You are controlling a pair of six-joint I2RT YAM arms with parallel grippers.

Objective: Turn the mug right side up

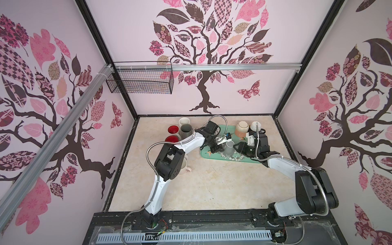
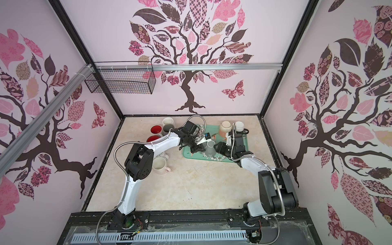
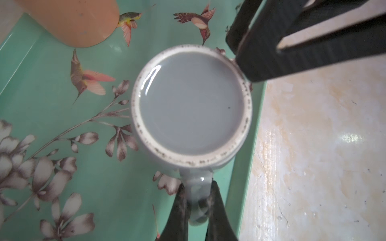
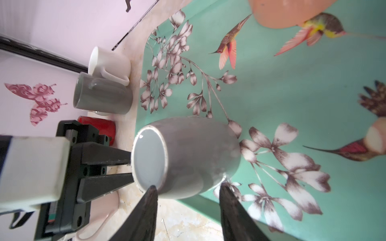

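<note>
The grey mug stands upside down on the green tray, its base facing the left wrist camera. My left gripper is shut on the mug's handle, which shows between its fingertips in the left wrist view. My right gripper stands part open beside the mug, on the right in the top views; in its wrist view the fingertips are just short of the grey body, with nothing clearly between them.
An orange cup stands on the tray's back part, with a white cup beside it. Red, white and grey mugs cluster at the left; a pale mug sits nearer. The front of the table is clear.
</note>
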